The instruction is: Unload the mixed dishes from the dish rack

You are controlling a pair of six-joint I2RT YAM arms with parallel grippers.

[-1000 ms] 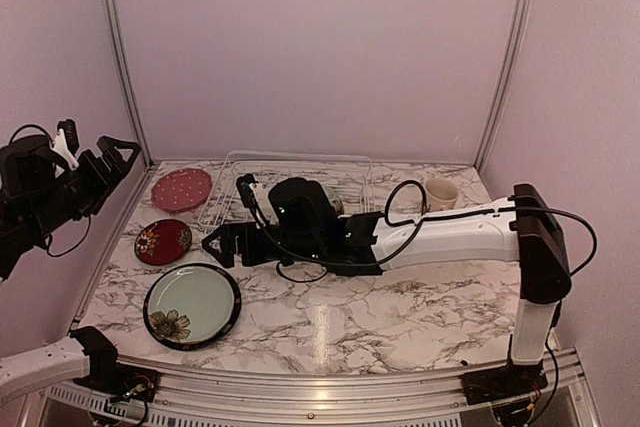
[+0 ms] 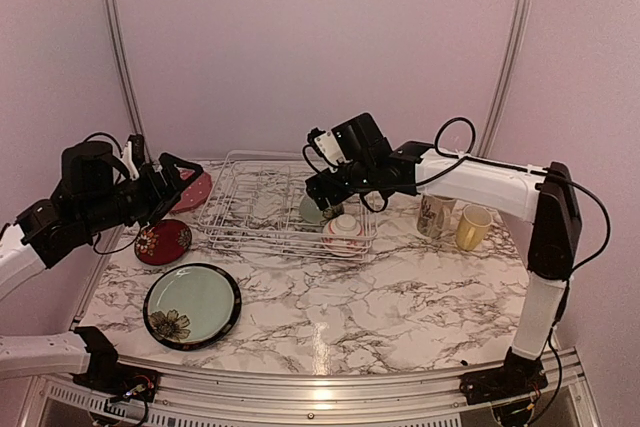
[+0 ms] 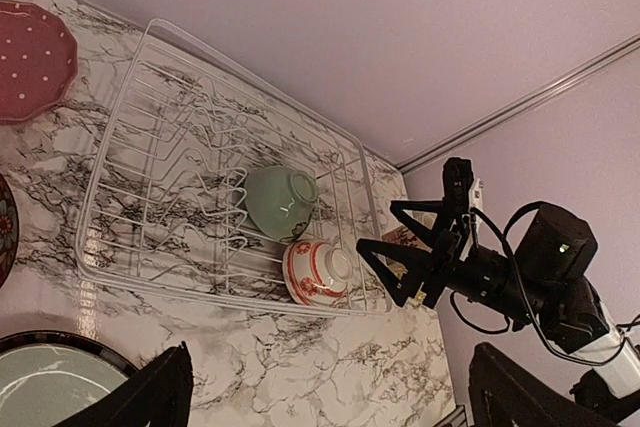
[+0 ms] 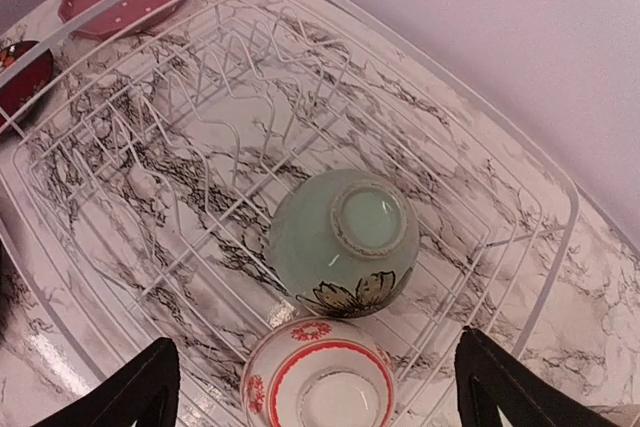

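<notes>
Two bowls lie tipped in the right end of the white wire rack [image 2: 237, 232]: a green bowl [image 4: 340, 237] and, in front of it, a white bowl with red patterns [image 4: 318, 372]. My right gripper [image 2: 318, 187] is open above them, nothing between its fingers. Over the left side, my left gripper [image 2: 175, 187] hangs open and empty, in front of the pink plate [image 3: 35, 62]. A small dark red dish [image 2: 163, 242] and a large green plate with a black rim [image 2: 200, 302] rest on the table to the rack's left and front.
A patterned mug [image 2: 435, 215] and a yellow mug [image 2: 473, 228] stand right of the rack. The rack's left section looks empty of dishes. Bare marble tabletop [image 2: 400, 312] stretches across the front middle and right.
My right gripper has moved right and back, from near the large plate to over the bowls. The left gripper has come to the right and lower, now partly covering the pink plate.
</notes>
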